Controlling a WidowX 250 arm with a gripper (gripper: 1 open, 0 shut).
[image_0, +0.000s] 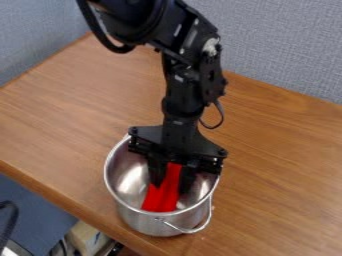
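Observation:
A steel pot (136, 208) with a wire handle stands at the front edge of the wooden table. Inside it lies a red object (162, 196), upright-slanted, its top hidden by my gripper (168, 172). The gripper reaches down into the pot from above, its fingers around the upper part of the red object, shut on it as far as shows; the fingertips are dark and hard to make out.
Bare wood (274, 170) lies to the right and to the back left. A grey padded wall stands behind. Past the table's left front edge are a blue-grey surface and some cables.

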